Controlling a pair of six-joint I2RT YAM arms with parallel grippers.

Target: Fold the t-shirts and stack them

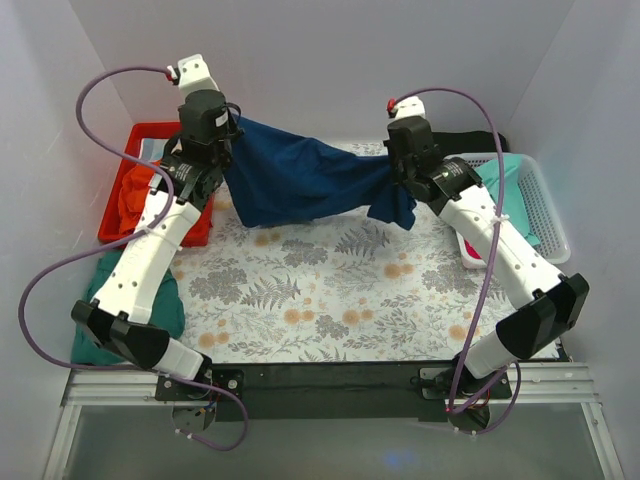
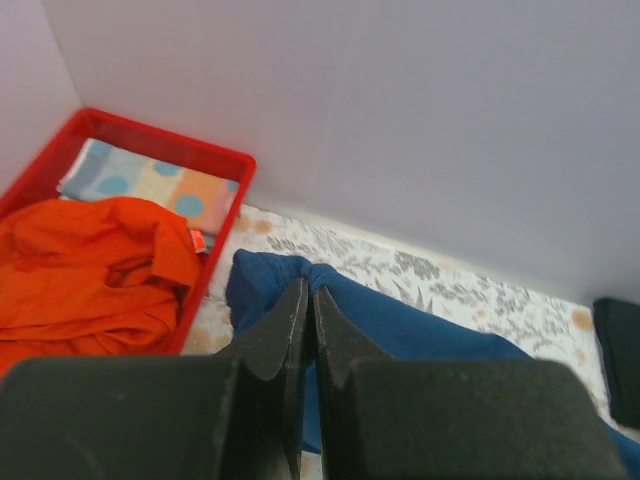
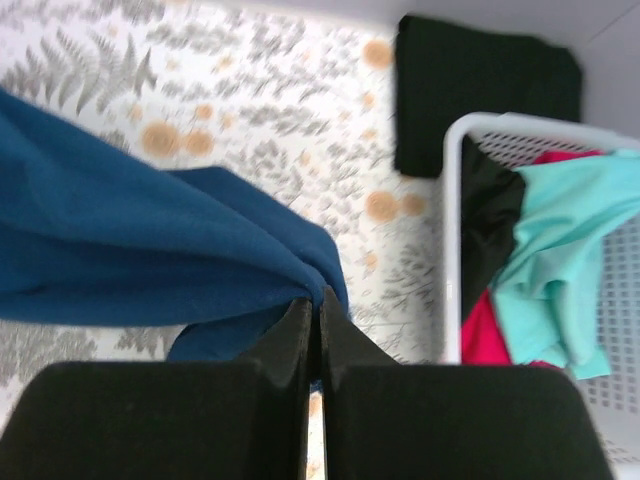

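Observation:
A dark blue t-shirt (image 1: 300,180) hangs stretched between the two raised grippers above the patterned surface. My left gripper (image 1: 225,135) is shut on its left corner; in the left wrist view the cloth (image 2: 400,320) rises into the fingertips. My right gripper (image 1: 398,150) is shut on the other end, where the cloth (image 3: 220,260) bunches at the fingertips and a loose flap hangs below.
A red bin (image 1: 135,130) with orange cloth stands at the left, a teal cloth (image 1: 110,270) below it. A white basket (image 1: 555,230) of clothes and a folded black cloth (image 1: 465,140) are at the right. The front middle is clear.

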